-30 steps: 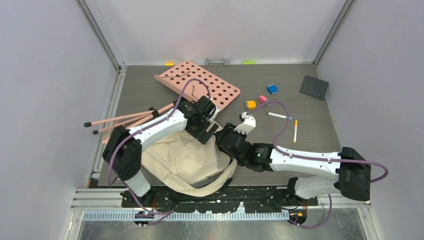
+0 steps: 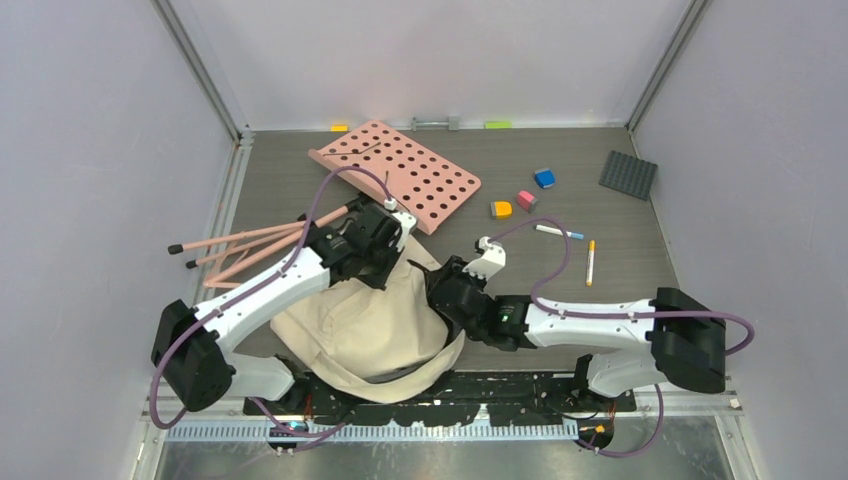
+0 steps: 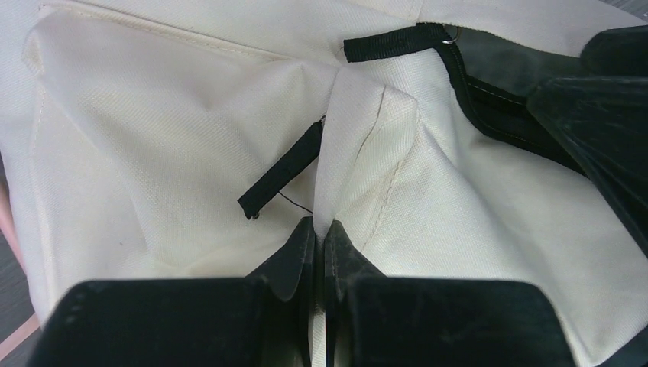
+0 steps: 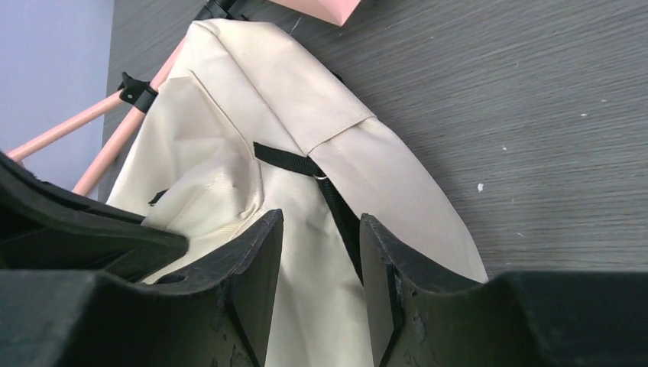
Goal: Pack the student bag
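Note:
The cream cloth bag (image 2: 385, 335) lies crumpled at the table's front left. My left gripper is shut on a raised fold of its fabric, with a black strap (image 3: 284, 170) just beside the fold. To the right of it, my right gripper is open over the bag's edge, its fingers a little apart. Beyond that gap, the bag's black zip (image 4: 341, 218) and its pull tab (image 4: 286, 158) show; I cannot tell whether the fingers touch the cloth. The bag's inside is mostly hidden.
Pink poles (image 2: 255, 240) lie left of the bag, and a pink perforated board (image 2: 405, 170) behind it. Blue (image 2: 544, 178), pink (image 2: 527, 201) and yellow (image 2: 501, 210) blocks, two markers (image 2: 590, 263) and a dark ridged pad (image 2: 628, 175) lie on the right.
My left gripper has closed on the fabric and moved left, drawing the bag's cloth with it. The right arm has also shifted somewhat to the left.

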